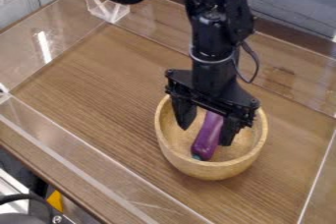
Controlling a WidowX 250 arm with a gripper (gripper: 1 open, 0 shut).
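My black gripper (206, 113) hangs over a tan round bowl (210, 168), its fingers spread open and reaching down into the bowl on either side of a purple object. Inside the bowl lies an elongated purple object (206, 140), between and below the fingertips, with a small teal part at its lower end. Nothing shows held in the gripper.
The bowl stands on a wooden table (92, 90) with clear room to the left. A clear plastic object (108, 2) is at the back left. A raised edge runs along the back right. Dark cables and a small yellow item are at the lower left.
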